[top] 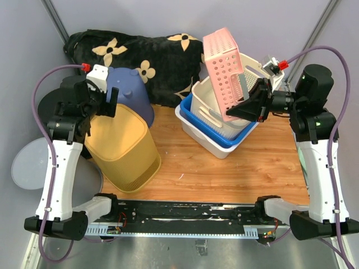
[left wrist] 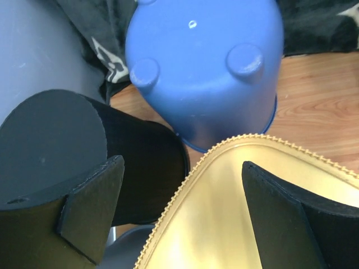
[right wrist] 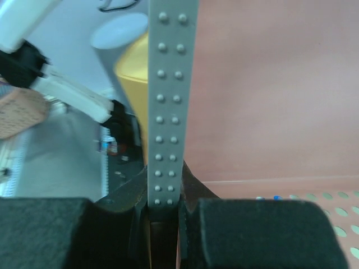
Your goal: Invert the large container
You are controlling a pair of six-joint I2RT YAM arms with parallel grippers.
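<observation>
A pink perforated basket (top: pixel 223 70) hangs tilted above the nested tubs at the upper right. My right gripper (top: pixel 251 112) is shut on its grey studded handle strip (right wrist: pixel 167 101), which stands between the fingers in the right wrist view. At the left my left gripper (top: pixel 107 101) is open over the yellow container (top: pixel 120 148), nothing between its fingers. The left wrist view shows one finger (left wrist: pixel 280 218) over the yellow base and the other in front of a black container (left wrist: pixel 61 151).
Below the basket a cream tub (top: pixel 210 109), a blue tub (top: pixel 213 133) and a white tub (top: pixel 197 134) are nested. An upturned blue container (top: pixel 128 87) and a grey one (top: pixel 33 168) stand at the left. The middle and right of the wooden table (top: pixel 235 179) are otherwise clear.
</observation>
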